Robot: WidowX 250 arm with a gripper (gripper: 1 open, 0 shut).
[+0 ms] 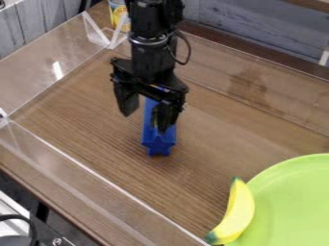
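My black gripper (pixel 148 101) hangs low in the middle of the view, its two fingers spread apart over a blue bar-shaped object (pixel 160 139) lying on the wooden surface. The fingers and wrist hide much of the blue object's upper part. I cannot tell whether either finger touches it.
A yellow banana (pixel 234 213) lies at the lower right beside a large green plate (pixel 286 211). A can (pixel 118 13) stands at the back left, partly hidden. Clear plastic walls line the left side. The right middle of the surface is clear.
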